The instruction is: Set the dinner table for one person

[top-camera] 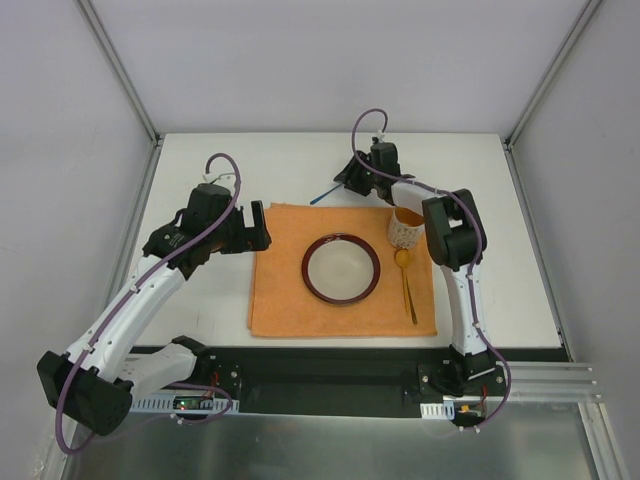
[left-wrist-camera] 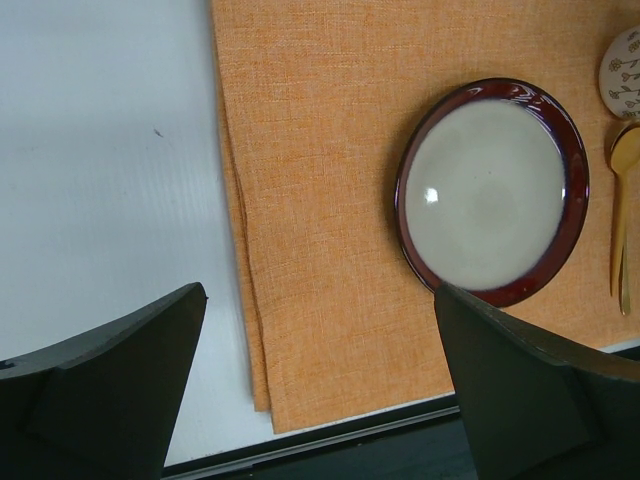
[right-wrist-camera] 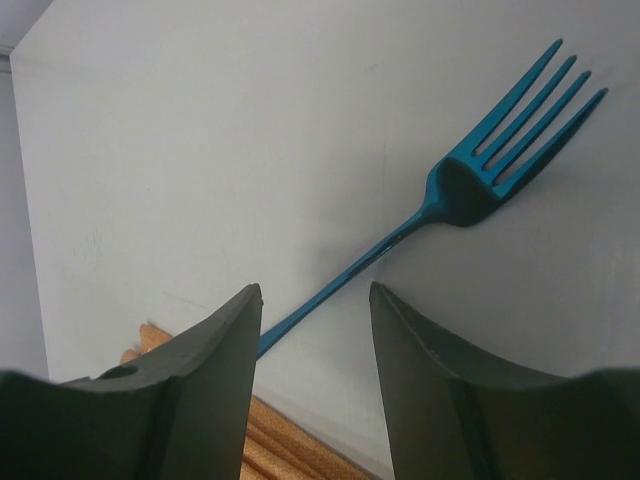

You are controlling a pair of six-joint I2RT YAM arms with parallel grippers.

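A blue fork (right-wrist-camera: 460, 190) lies on the bare white table behind the placemat, its tines pointing up and right in the right wrist view. Over its handle, my right gripper stands open, with the handle's line running between the fingers and not gripped. On the orange placemat (top-camera: 285, 300) sits a brown-rimmed plate (top-camera: 341, 268). The patterned cup (top-camera: 404, 230) stands at the mat's upper right, above a golden spoon (top-camera: 404, 275) lying right of the plate. My left gripper (top-camera: 258, 228) is open and empty above the mat's left edge.
White table (top-camera: 200, 300) lies free left of the mat, and more is clear at its far right. The right arm (top-camera: 455, 225) reaches in close beside the cup. A dark rail (top-camera: 330, 380) borders the table's front edge.
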